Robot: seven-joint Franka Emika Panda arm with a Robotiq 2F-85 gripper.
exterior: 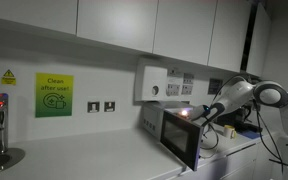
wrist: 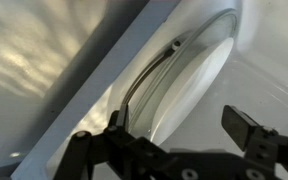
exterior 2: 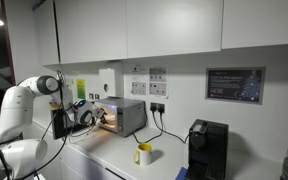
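A silver microwave (exterior 2: pixel 134 114) stands on the counter with its dark door (exterior: pixel 180 138) swung open and a light glowing inside. My arm reaches into its opening, and from outside the gripper is mostly hidden. In the wrist view, a white plate (wrist: pixel 194 88) lies over the clear rim of a glass turntable (wrist: pixel 156 78). My gripper is open, one finger on each side of the view. The plate's near end shows between the two fingers; whether either touches it, I cannot tell.
The open door stands out over the counter beside my arm. A yellow and white mug (exterior 2: pixel 144 153) and a black coffee machine (exterior 2: pixel 207 150) stand on the counter past the microwave. The counter (exterior: pixel 94 152) between sink and microwave is clear.
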